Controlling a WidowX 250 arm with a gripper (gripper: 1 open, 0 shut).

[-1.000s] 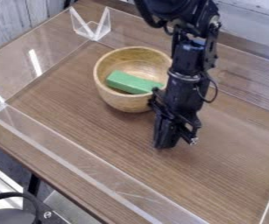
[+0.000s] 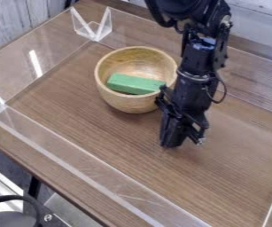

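Observation:
My gripper hangs low over the wooden table, just right of a round bowl. Its black body hides whatever is between or under the fingertips, and I cannot make out a held object. A green block lies inside the bowl.
A small clear V-shaped plastic piece stands at the back left. The front and right of the table are clear. Dark cables and hardware sit off the table's lower left edge.
The bowl and block look essentially the same.

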